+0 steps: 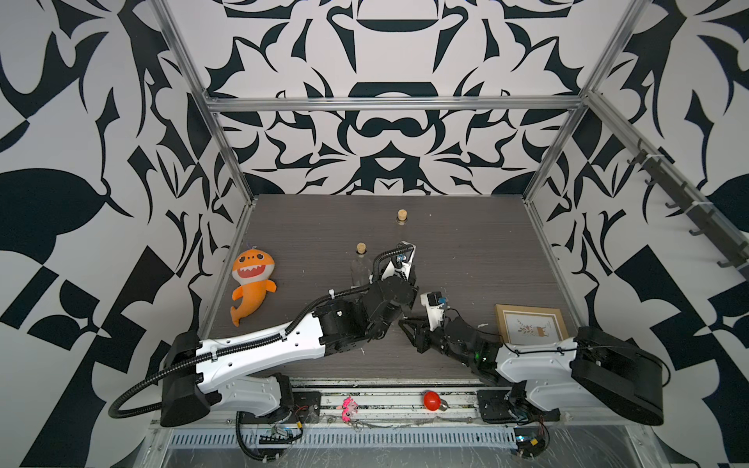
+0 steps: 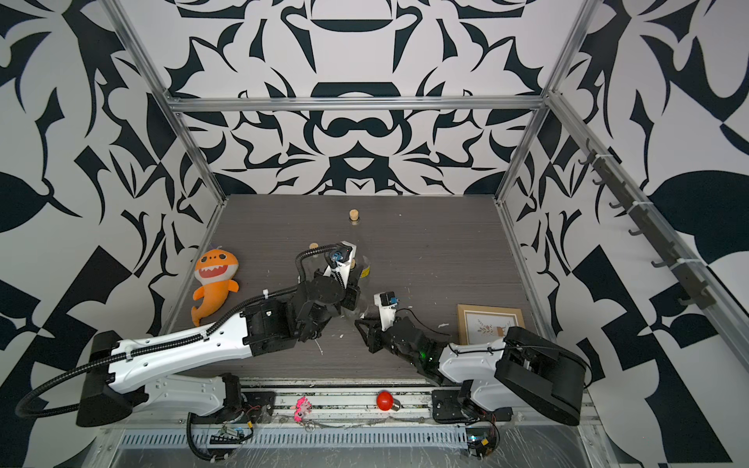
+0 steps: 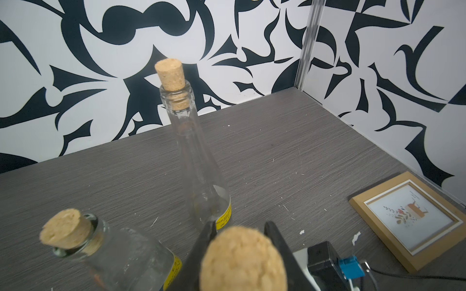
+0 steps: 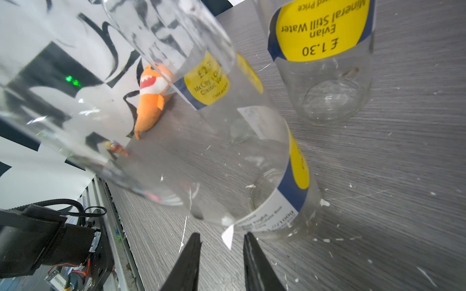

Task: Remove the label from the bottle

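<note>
My left gripper (image 2: 351,288) is shut on a corked glass bottle; in the left wrist view the cork (image 3: 242,259) fills the bottom centre. In the right wrist view this tilted bottle (image 4: 208,160) has a yellow, blue and white label (image 4: 264,215), with a small white flap at its lower left end. My right gripper is open just at that flap, low over the table, with nothing visible held between its fingers.
Two other corked bottles (image 3: 196,160) (image 3: 126,252) stand behind. An orange shark toy (image 1: 251,288) lies at the left, a picture frame (image 1: 530,326) at the right. The back right of the table is clear.
</note>
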